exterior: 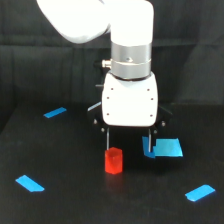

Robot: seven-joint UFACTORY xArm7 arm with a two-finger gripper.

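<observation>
My white gripper (129, 148) points down over the black table in the camera view, its two thin dark fingers wide apart. Between the fingers I see only the dark background. A small red block (114, 161) stands on the table, appearing just below the left finger. At the right finger, a blue block (149, 147) is partly hidden behind it. Whether either finger touches a block cannot be made out.
A bright blue patch (169, 148) lies beside the blue block. Blue tape strips mark the table at back left (55, 112), front left (30, 184) and front right (200, 193). Open black surface surrounds the red block's left and front.
</observation>
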